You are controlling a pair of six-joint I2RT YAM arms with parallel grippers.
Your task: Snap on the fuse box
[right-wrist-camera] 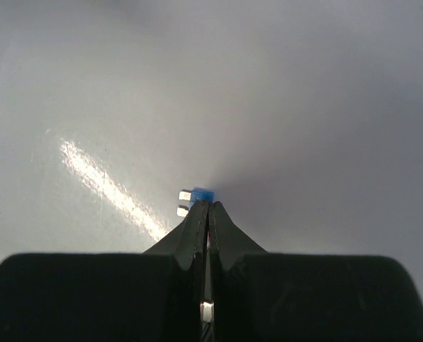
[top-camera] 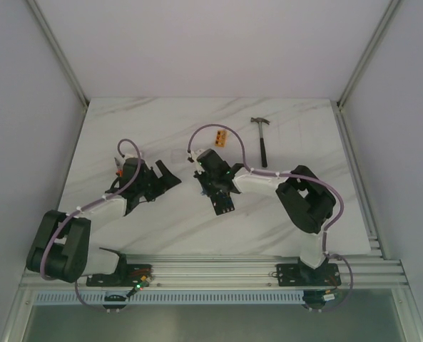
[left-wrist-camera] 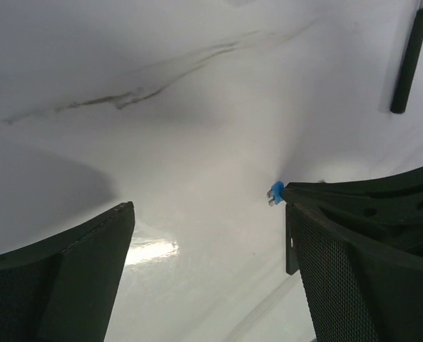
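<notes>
A blue fuse with two metal prongs is held in my right gripper, its fingertips closed on it; it also shows as a blue piece (left-wrist-camera: 277,191) in the left wrist view. In the top view it hangs by a dark panel (top-camera: 222,204), likely the fuse box, largely under the right arm. My left gripper stands open to the left, nothing between its fingers.
An orange block (top-camera: 221,137) lies toward the back, and a hammer (top-camera: 262,147) lies right of it. Bare white table surrounds them.
</notes>
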